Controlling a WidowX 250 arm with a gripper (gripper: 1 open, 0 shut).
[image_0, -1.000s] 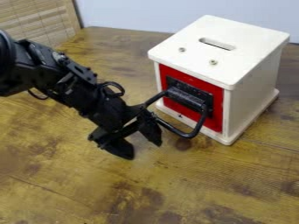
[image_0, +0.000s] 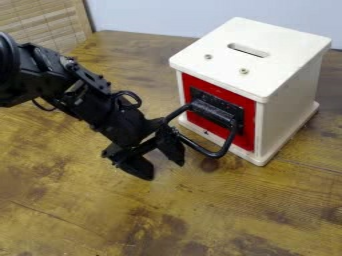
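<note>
My black gripper (image_0: 155, 158) is angled down just above the wooden table (image_0: 160, 220), its fingers apart, to the front left of a white box (image_0: 287, 110) with a red front panel (image_0: 249, 131). The box has a slot and two small metal fittings on its lid. On the red panel is a black fitting with a curved black handle (image_0: 217, 152) that reaches out toward my gripper, close beside or behind its fingers; whether they touch is unclear.
A pale wall (image_0: 147, 15) runs along the back, with a woven panel (image_0: 40, 20) at the back left. The table's front and right are clear.
</note>
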